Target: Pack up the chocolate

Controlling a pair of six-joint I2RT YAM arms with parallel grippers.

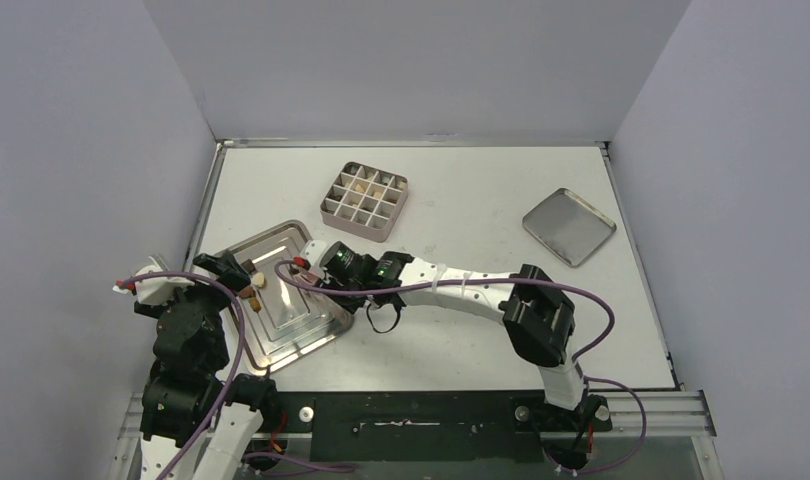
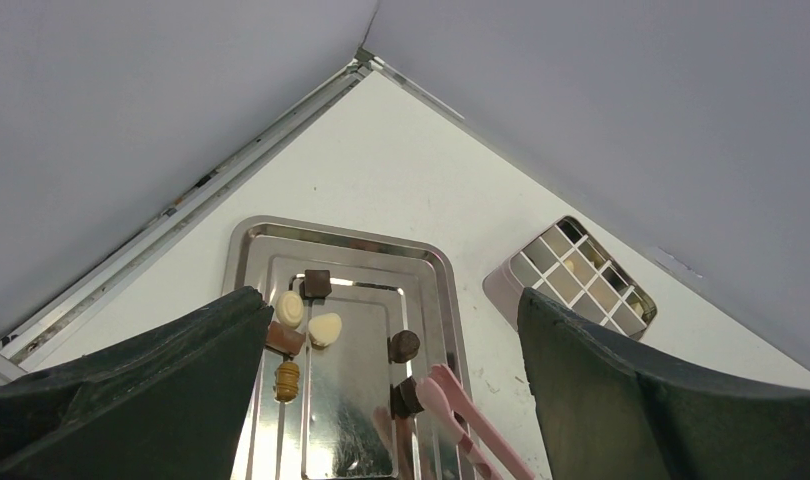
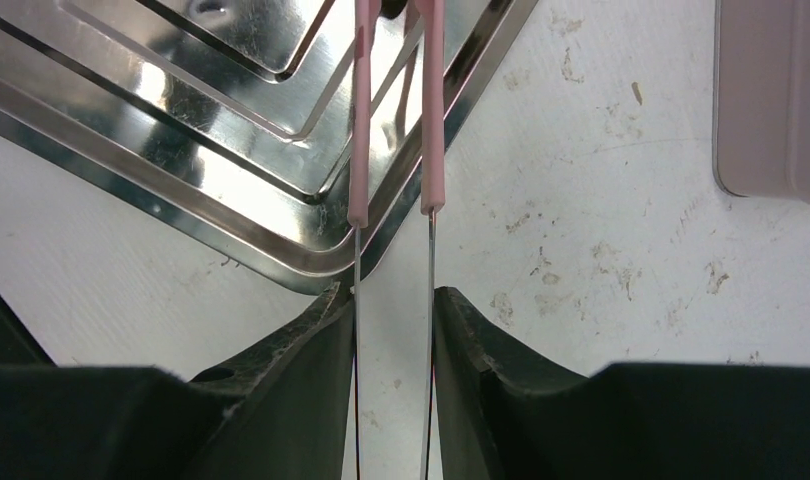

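Note:
A steel tray [image 1: 281, 345] at the table's left holds several chocolates, among them a dark cube [image 2: 316, 283], a cream heart [image 2: 324, 328] and a dark round piece [image 2: 404, 346]. My right gripper is shut on pink-tipped tongs [image 3: 432, 150], whose tips reach over the tray at a dark chocolate [image 2: 406, 398]; whether they grip it is unclear. My left gripper hangs open at the tray's left, nothing between its fingers. A pink compartment box [image 1: 364, 200] behind the tray has light pieces in some cells.
A second, empty tray [image 1: 569, 225] lies at the right of the table. The middle and back of the table are clear apart from the box. Grey walls [image 1: 661, 200] border the sides and back.

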